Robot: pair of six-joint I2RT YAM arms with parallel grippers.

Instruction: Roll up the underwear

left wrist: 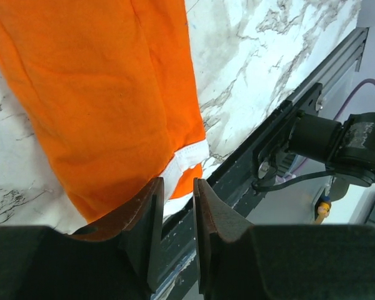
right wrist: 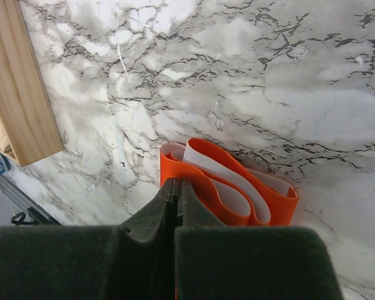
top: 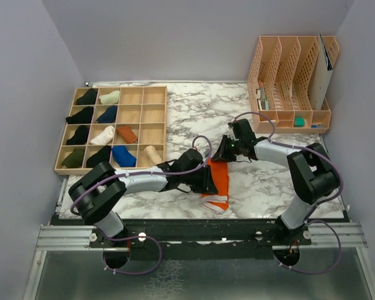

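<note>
Orange underwear with white trim lies as a long folded strip (top: 219, 178) on the marble table. Its white waistband (left wrist: 190, 154) shows at the near end in the left wrist view. My left gripper (top: 210, 191) is low over that end, and its fingers (left wrist: 155, 209) stand a little apart, open, with the band visible beyond the tips. At the far end, my right gripper (top: 219, 159) is shut against the layered folds (right wrist: 228, 187). Its fingertips touch or overlap the orange edge; whether a thin layer is pinched between them is hidden.
A wooden compartment box (top: 151, 116) holding several rolled garments stands at the left. An orange rack (top: 290, 75) is at the back right. Bare marble (top: 206, 103) lies behind the underwear. The table's front edge is close to the strip's near end.
</note>
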